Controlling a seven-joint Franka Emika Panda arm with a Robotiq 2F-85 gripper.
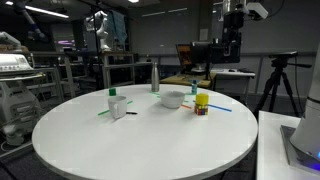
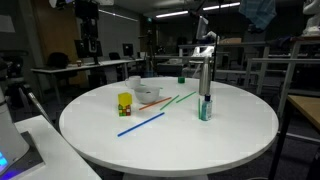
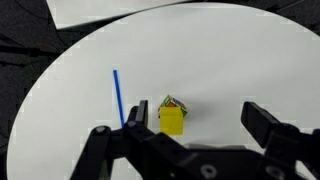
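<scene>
Above the near right part of the round white table, my gripper hangs open, with nothing between its widely spread fingers. Well below it, a yellow block rests on a multicoloured cube; exterior view 2 shows this yellow block too. Part of the cube is hidden by the block from overhead. Beside them lies a blue stick, apart from both. A white bowl stands farther back, and a white mug with a dark stick next to it is to the left.
Behind the mug is a green object. A tall bottle and a small blue-capped bottle stand toward the table's far side. Orange and green sticks lie near the bowl. The table's front left is bare.
</scene>
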